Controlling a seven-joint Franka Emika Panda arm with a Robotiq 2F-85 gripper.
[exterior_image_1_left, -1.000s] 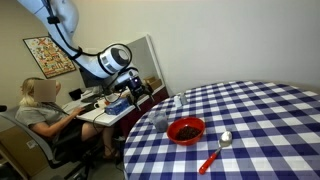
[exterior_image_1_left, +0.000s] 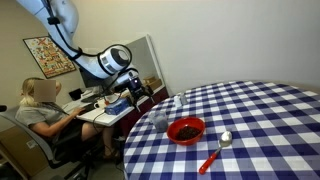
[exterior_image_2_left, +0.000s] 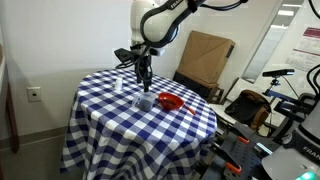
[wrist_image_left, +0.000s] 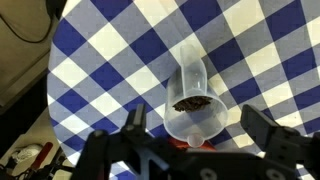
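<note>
A clear cup (exterior_image_1_left: 160, 122) stands on the blue-and-white checked tablecloth, left of a red bowl (exterior_image_1_left: 187, 123) with dark contents. From above, the wrist view shows the clear cup (wrist_image_left: 219, 133) with some dark material visible in it or through it. My gripper is open, its two fingers apart on either side of the cup's image. In exterior view 2 the gripper (exterior_image_2_left: 144, 76) hangs in the air above the cup (exterior_image_2_left: 145, 102), not touching it. A spoon (exterior_image_1_left: 225, 138) with a red handle lies to the right of the bowl.
A small white object (exterior_image_1_left: 180, 99) stands farther back on the tablecloth. A seated person (exterior_image_1_left: 45, 115) is beside a desk at the left, off the table. Much of the cloth right of the spoon is clear.
</note>
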